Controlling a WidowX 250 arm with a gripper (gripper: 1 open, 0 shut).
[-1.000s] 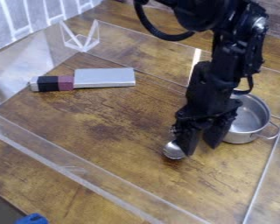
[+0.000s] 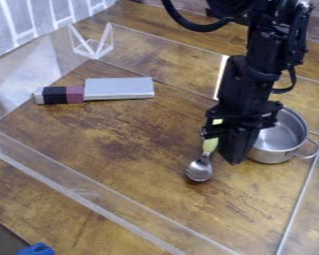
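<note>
My black gripper (image 2: 234, 149) is low at the right of the wooden table, just left of a metal pot (image 2: 289, 139) and partly in front of it. A spoon (image 2: 199, 169) with a pale green handle lies below and left of the fingers, its bowl toward me. The fingers look close together; whether anything is between them is hard to see, as the wrist hides much of that area.
A cleaver with a silver blade (image 2: 120, 88) and a dark and maroon handle lies at the back left. Clear plastic edges border the table. The middle and front left are bare wood. A blue object (image 2: 36, 248) sits at the bottom left corner.
My gripper has risen slightly and moved back and right, uncovering more of the spoon and its handle. The spoon appears to lie in about the same place.
</note>
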